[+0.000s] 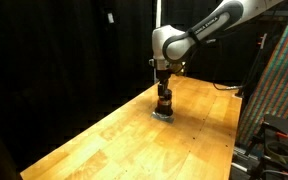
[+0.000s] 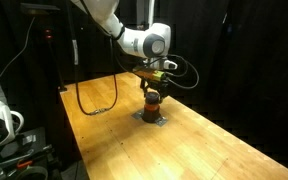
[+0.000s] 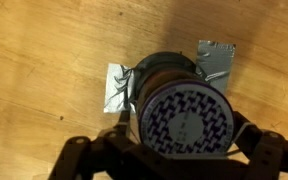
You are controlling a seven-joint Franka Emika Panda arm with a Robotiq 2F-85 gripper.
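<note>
A dark jar-like container [image 1: 164, 103] with a brownish band stands upright on the table; strips of silver tape [image 3: 118, 88] show at its base. Seen from above in the wrist view, its round grey lid [image 3: 186, 120] has a purple rim. My gripper [image 2: 152, 90] is open at the top of the container, pointing down. In the wrist view its dark fingers [image 3: 102, 150] stand to either side of the lid's lower part. Whether they touch the lid I cannot tell.
The wooden table [image 1: 94, 150] is clear around the container. Black curtains [image 1: 64, 60] hang behind it. A dark cable [image 2: 84, 95] loops down from the arm.
</note>
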